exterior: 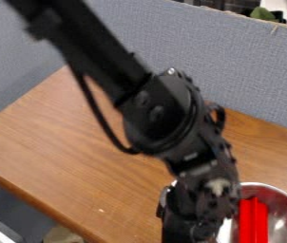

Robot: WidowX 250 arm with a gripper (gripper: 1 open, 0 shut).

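Note:
A black robot arm reaches down from the upper left to my gripper [184,224] at the bottom centre, just left of a metal bowl [282,204] in the lower right corner. A red block [253,221] lies in the bowl. The gripper's fingertips are dark and partly cut off by the bottom edge, so their opening is unclear.
The wooden table [70,152] is bare to the left. Grey padded walls [241,66] line the back and left. A gap with loose items lies past the table's front left edge. Some clutter shows beyond the back wall at the top right.

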